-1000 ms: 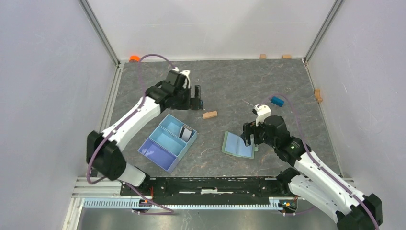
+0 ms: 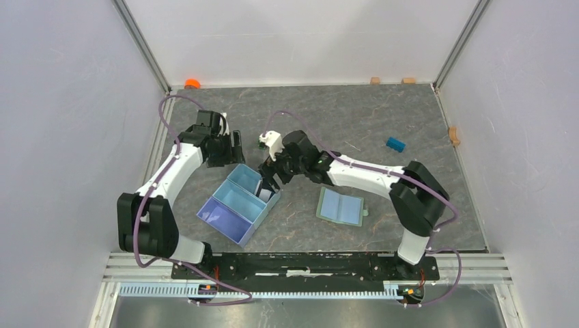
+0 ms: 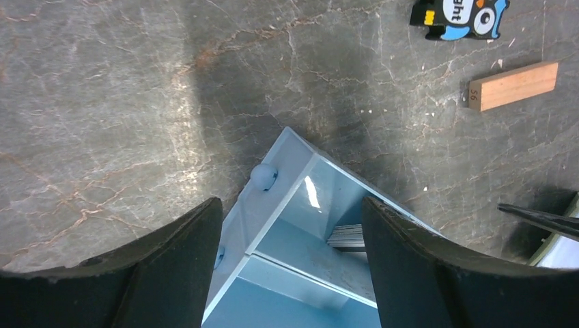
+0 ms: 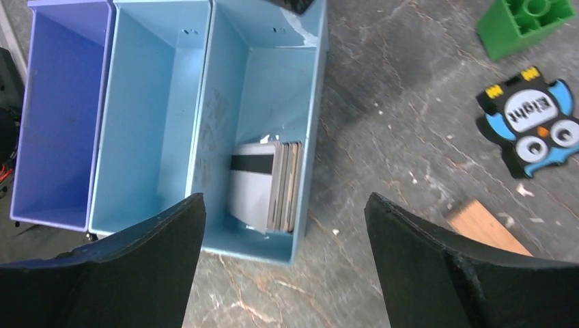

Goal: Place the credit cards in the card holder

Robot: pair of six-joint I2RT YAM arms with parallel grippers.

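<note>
The credit cards stand as a stack in the end compartment of a blue three-part box; in the left wrist view only the edges of the stack show, partly behind a finger. My right gripper is over that compartment, its fingers wide apart around the stack's position with nothing gripped. Past the box's far corner, my left gripper hovers with its fingers apart and empty. The card holder, light blue inside with a green border, lies opened flat on the table to the right of the box.
Three-part box has two empty compartments. Near it lie a green block, an owl-shaped piece and a wooden block. A blue block sits far right. Between holder and right wall the table is partly hidden by my right arm.
My right gripper has swung left from above the card holder to above the box's card compartment. My left gripper has drawn back leftward from over the owl piece.
</note>
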